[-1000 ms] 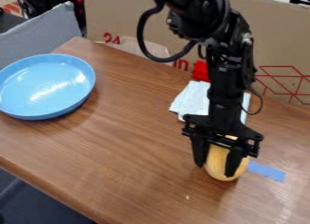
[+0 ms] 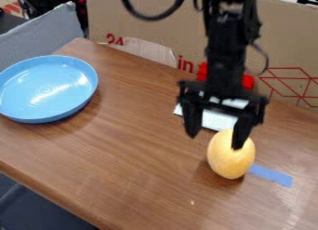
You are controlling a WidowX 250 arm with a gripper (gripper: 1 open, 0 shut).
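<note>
My black gripper (image 2: 218, 122) stands open above and just behind a round yellow object (image 2: 230, 159), its motion-blurred fingers near the object's top. The yellow object rests on the wooden table at the right, beside a blue tape strip (image 2: 272, 176). A blue plate (image 2: 17, 94) lies at the left. A white cloth (image 2: 215, 118) is partly hidden behind the gripper.
A red object (image 2: 245, 81) sits behind the arm. A cardboard panel (image 2: 155, 24) stands along the back. The middle and front of the wooden table (image 2: 112, 155) are clear; its left edge drops to a dark area.
My gripper has risen from low around the yellow object to above it, uncovering the object, which stays on the table.
</note>
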